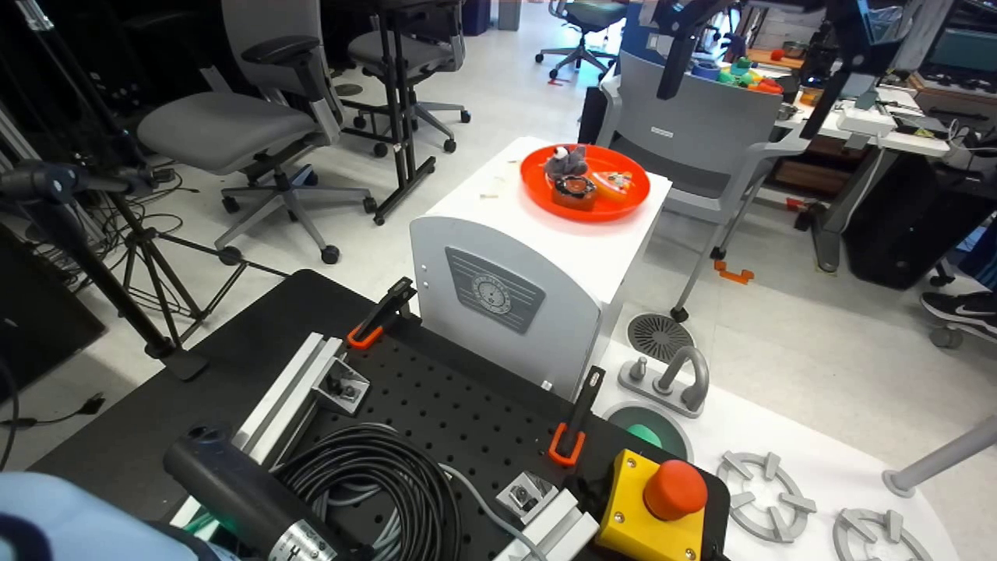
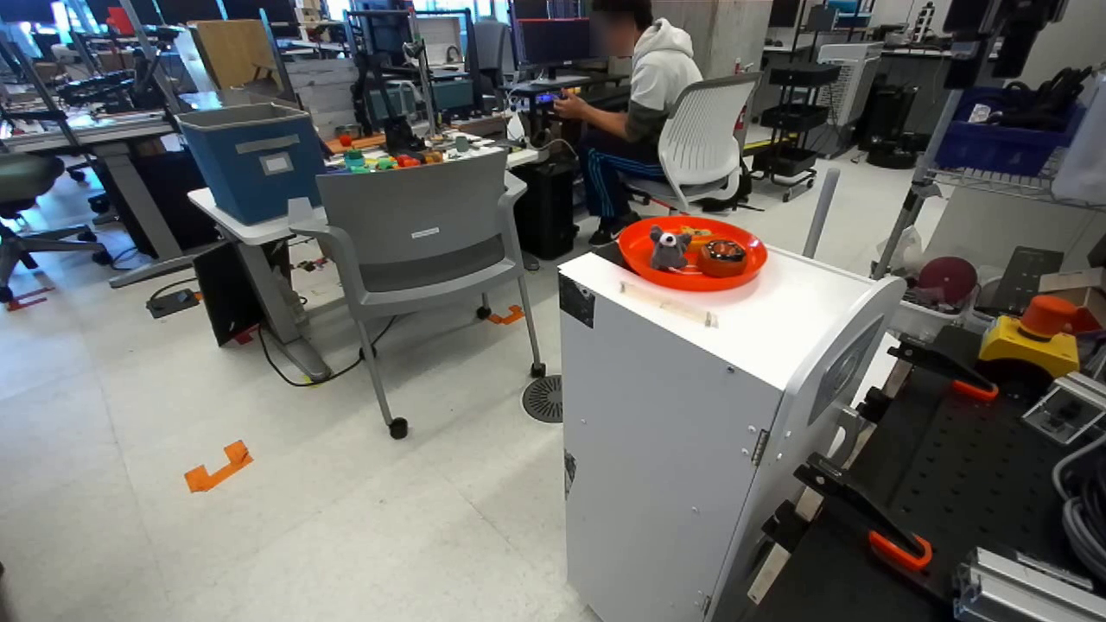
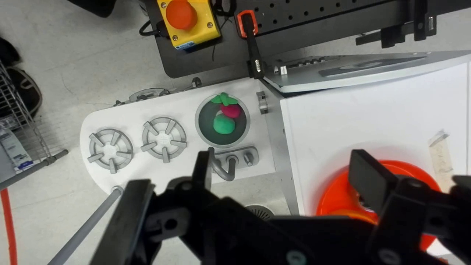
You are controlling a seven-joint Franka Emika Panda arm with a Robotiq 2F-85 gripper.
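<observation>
High over the scene, my gripper [image 1: 743,117] is open, its two dark fingers [image 1: 674,70] wide apart. Nothing shows between them in the wrist view, where the gripper spans the gap between the sink unit and the white cabinet. A red plate [image 2: 640,271] rests on the cabinet top. On it are a grey plush animal [image 2: 669,249], a brown round toy [image 2: 722,258] and a small orange-yellow piece [image 1: 612,184]. The round sink [image 3: 205,130] holds a green round toy [image 3: 224,124] and a dark pink toy [image 3: 231,110] with green leaves [image 3: 225,99].
A grey faucet [image 3: 225,170] rises beside the sink, with burner rings [image 3: 164,140] farther along. The cabinet's curved grey panel [image 1: 505,294] stands upright at its edge. Clamps [image 1: 577,421] and a yellow emergency-stop box [image 1: 645,509] occupy the black table. Bare white surface [image 3: 353,115] adjoins the plate.
</observation>
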